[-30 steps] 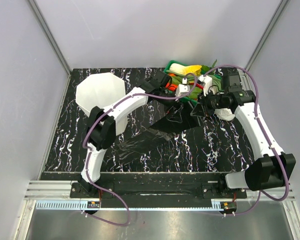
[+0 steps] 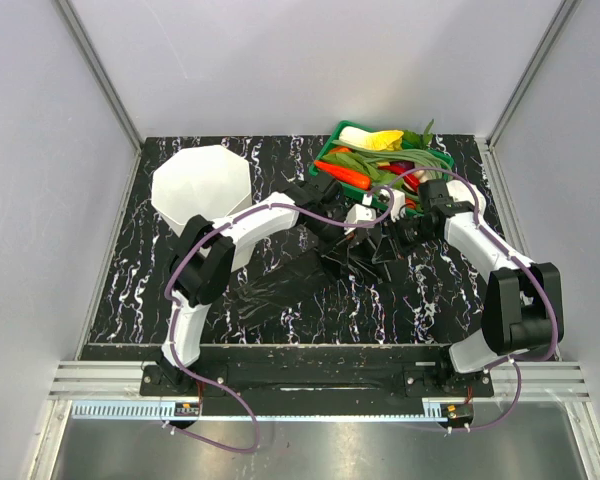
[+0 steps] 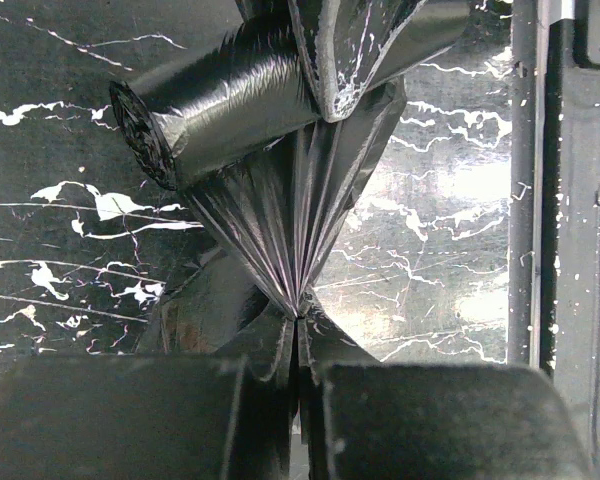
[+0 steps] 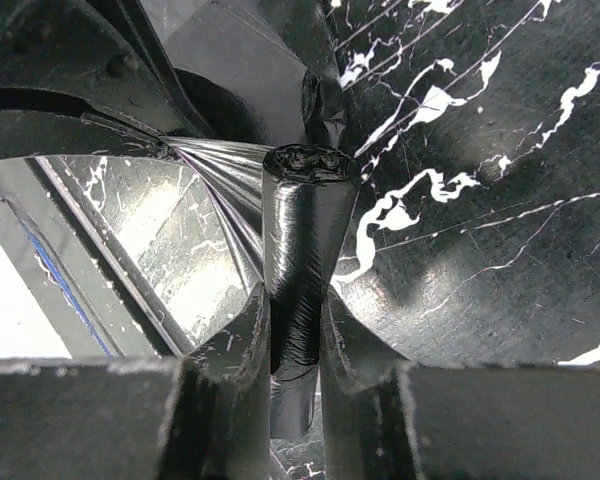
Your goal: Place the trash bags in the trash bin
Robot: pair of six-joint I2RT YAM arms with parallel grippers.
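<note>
Black trash bag plastic is stretched across the marble table toward the centre, where both grippers meet. My left gripper is shut on gathered bag film, which fans out toward a black roll in the left wrist view. My right gripper is shut on an upright roll of bags, with pleated film running from it toward the other gripper. A white octagonal bin stands at the left of the table.
A green basket of vegetables sits at the back right, with a white object behind the right arm. The table is open at the front, beside the loose plastic.
The right arm has moved down and toward the front, and the dark plastic between the grippers is now more bunched. The left arm has shifted only slightly.
</note>
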